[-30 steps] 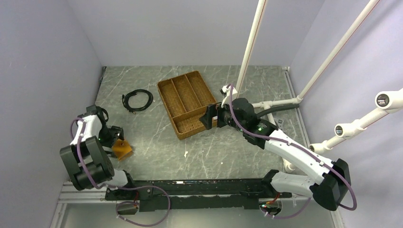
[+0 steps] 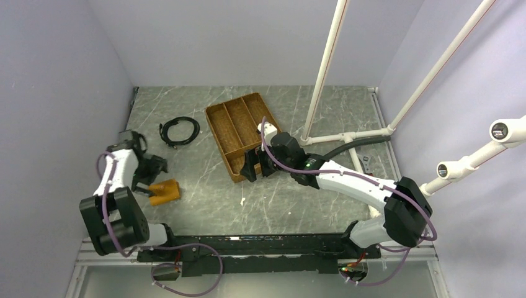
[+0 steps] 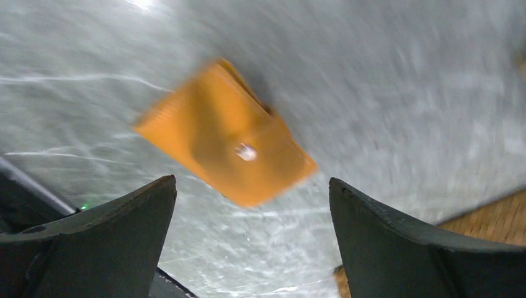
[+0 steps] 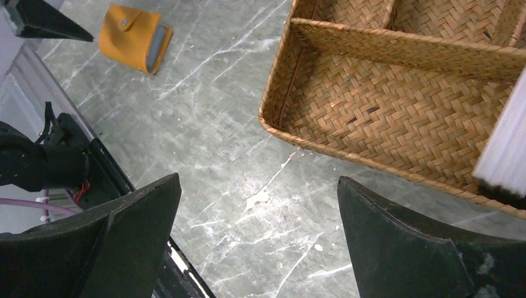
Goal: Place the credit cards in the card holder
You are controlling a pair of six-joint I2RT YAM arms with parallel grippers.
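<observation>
An orange card holder (image 2: 164,194) with a flap and snap lies at the table's left front, seen blurred in the left wrist view (image 3: 217,143); its side shows a pale grey inside in the right wrist view (image 4: 127,38). My left gripper hovers over it, open and empty. My right gripper (image 2: 258,164) is open and empty over the front compartment of the woven organizer (image 4: 378,155). A stack of whitish cards (image 4: 501,139) stands in that compartment's right end, partly out of view and blurred; in the top view the arm hides it.
A coiled black cable (image 2: 179,120) lies behind the card holder. A grey object (image 2: 366,164) is at the right edge beside white frame tubes. The table's front middle (image 2: 267,211) is clear.
My right arm has moved left and forward along the organizer. The card holder now sits turned differently from a second ago.
</observation>
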